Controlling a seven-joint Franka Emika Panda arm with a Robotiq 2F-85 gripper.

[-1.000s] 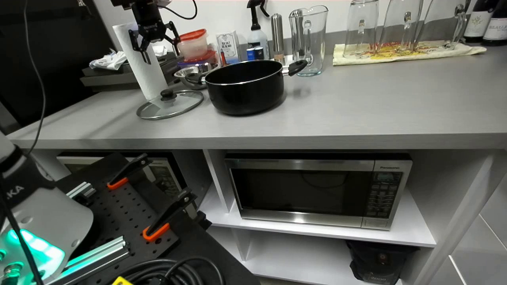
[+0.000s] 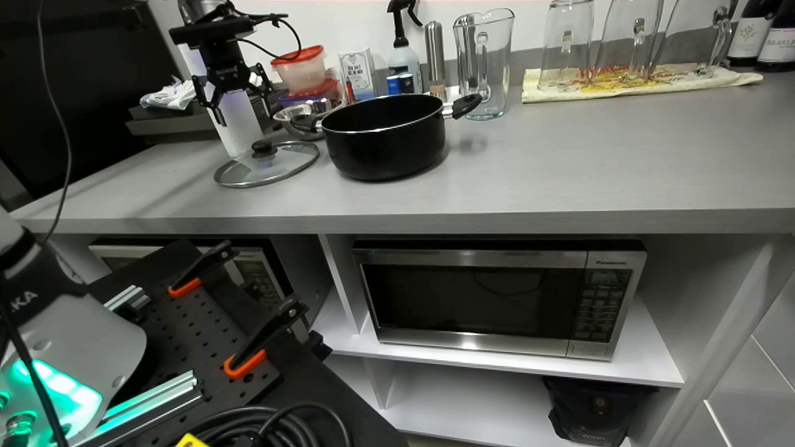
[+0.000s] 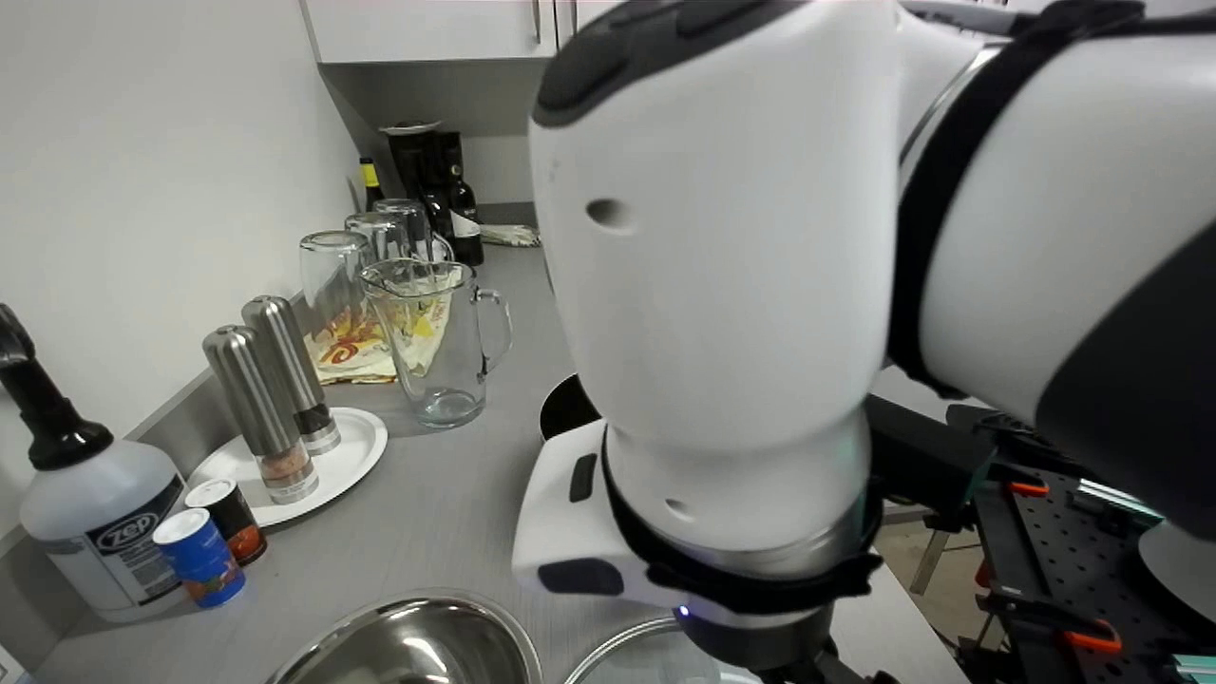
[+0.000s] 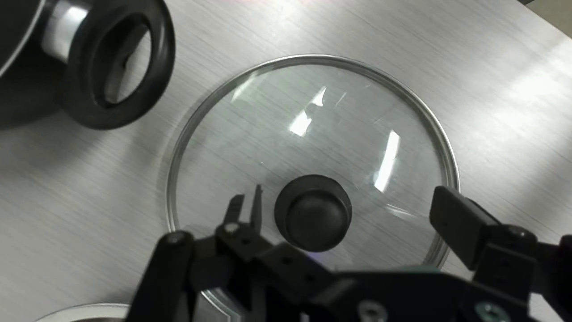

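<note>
A glass lid [image 4: 257, 134] with a metal rim and a round black knob [image 4: 317, 217] lies flat on the counter, left of the black pot [image 2: 384, 153] in the first exterior view. Above the lid hangs my open gripper [image 2: 242, 110], fingers pointing down and clear of the glass. Seen from the wrist, the gripper has its fingers spread wide to either side of the knob, with nothing held. In the second exterior view the arm covers most of the pot and part of the lid [image 3: 655, 659].
A steel bowl [image 3: 416, 650] stands near the lid. Behind the pot are a glass pitcher [image 2: 484, 67] and a spray bottle [image 2: 404, 59]. A paper towel roll [image 2: 236, 126] is behind the gripper. The counter [image 2: 596, 164] right of the pot is free.
My gripper has come lower and slightly to the left, nearer the lid, with its fingers still open. The lid and the pot have not moved.
</note>
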